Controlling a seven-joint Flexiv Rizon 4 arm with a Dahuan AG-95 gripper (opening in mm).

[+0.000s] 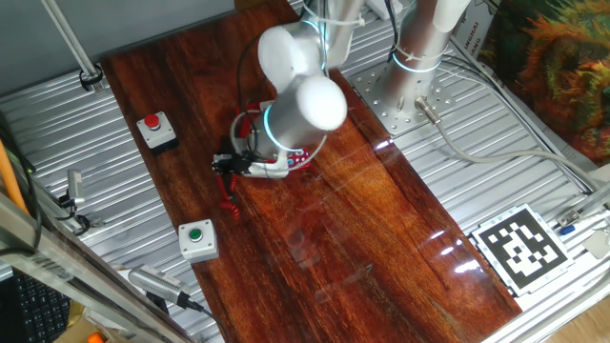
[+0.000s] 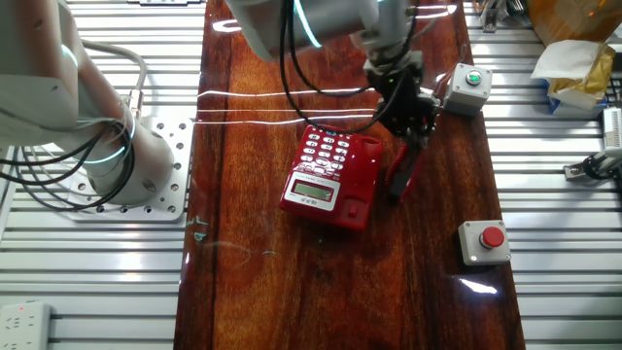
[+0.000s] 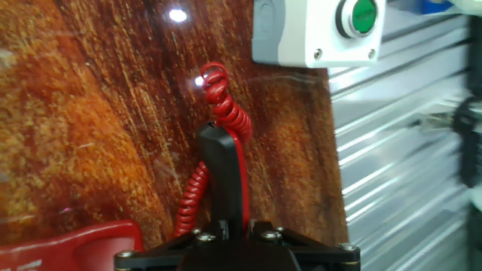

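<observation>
The black and red telephone handset (image 3: pixel 227 177) extends up from between my gripper's fingers in the wrist view, with its red coiled cord (image 3: pixel 226 105) by its far end. My gripper appears shut on the handset, its fingers close in on both sides; its lower part is hidden there. From exterior view 2, the handset (image 2: pixel 403 177) shows tilted below the gripper (image 2: pixel 413 131), beside the red telephone base (image 2: pixel 335 180). Whether the handset touches the table cannot be told. In exterior view 1 the arm covers most of the base.
A box with a green button (image 1: pixel 198 240) and one with a red button (image 1: pixel 157 131) stand along the table's edge. The wooden table (image 1: pixel 381 257) is clear across its near part. A marker board (image 1: pixel 520 250) lies off to the right.
</observation>
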